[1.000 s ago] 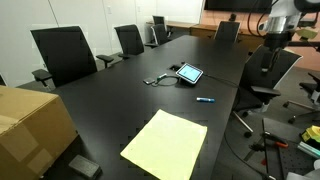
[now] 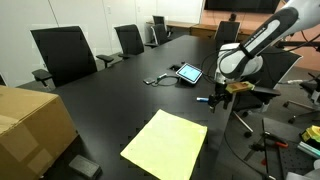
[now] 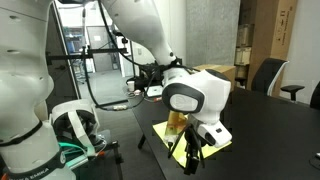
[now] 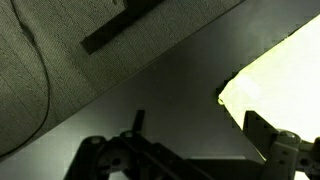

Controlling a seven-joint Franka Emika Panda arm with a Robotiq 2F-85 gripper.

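My gripper is open; in the wrist view its dark fingers (image 4: 250,128) stand wide apart with only bare black table between them. A yellow sheet (image 2: 166,145) lies flat on the table, and its near corner shows at the right of the wrist view. The blue pen-like object (image 2: 203,99) lies on the table close to the gripper in exterior view 1. Part of it may be hidden by the arm, and it does not show in the wrist view. Exterior view 2 has the gripper (image 3: 196,158) above the table in front of the sheet.
A tablet (image 2: 188,73) and small dark items lie farther up the table. A cardboard box (image 2: 35,130) and a dark block (image 2: 85,166) are at the left. Past the table edge, carpet (image 4: 70,75) shows. Much of the black table is clear.
The arm has swung left from the right side of exterior view 1, coming in over the table near the blue object. The sheet, tablet and box have stayed put.
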